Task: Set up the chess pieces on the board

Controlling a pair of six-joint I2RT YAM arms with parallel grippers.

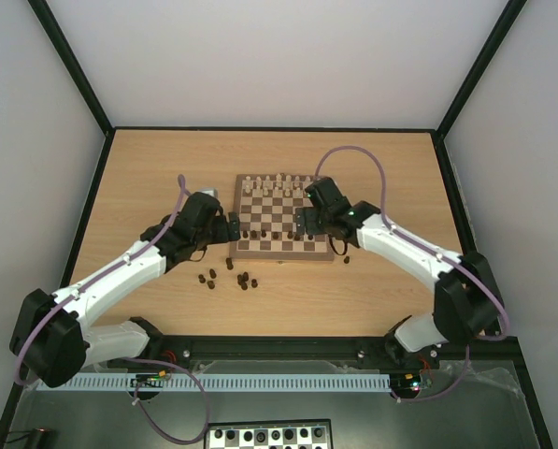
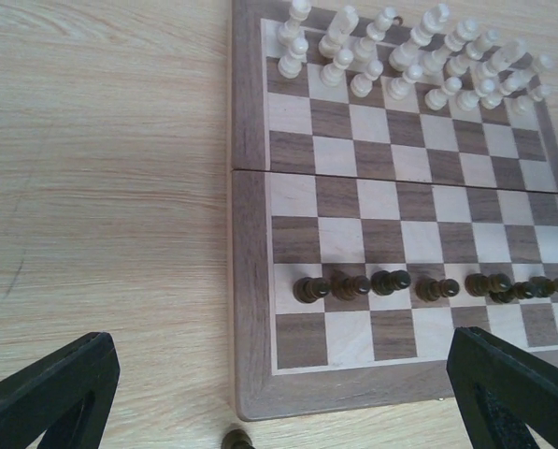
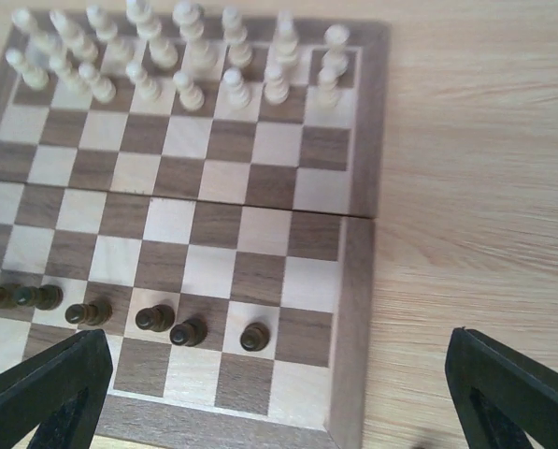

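The wooden chessboard (image 1: 283, 255) lies mid-table with its white pieces (image 3: 194, 47) standing in two rows at the far side. Along one rank on the near side runs a line of dark pieces (image 2: 391, 282), all standing on squares. In the right wrist view, a dark piece (image 3: 254, 337) stands nearest the board's right side. My left gripper (image 1: 233, 227) is open over the board's left edge, nothing between its fingers. Over the right part of the board, my right gripper (image 1: 304, 222) is open and empty, its fingers spread above the near rank.
Loose dark pieces (image 1: 244, 279) are scattered on the table in front of the board's left side. One sits by its near left corner (image 2: 236, 438), and a single dark piece (image 1: 347, 259) lies off the right corner. Bare table (image 1: 157, 159) surrounds the board, except for the loose dark pieces in front of it.
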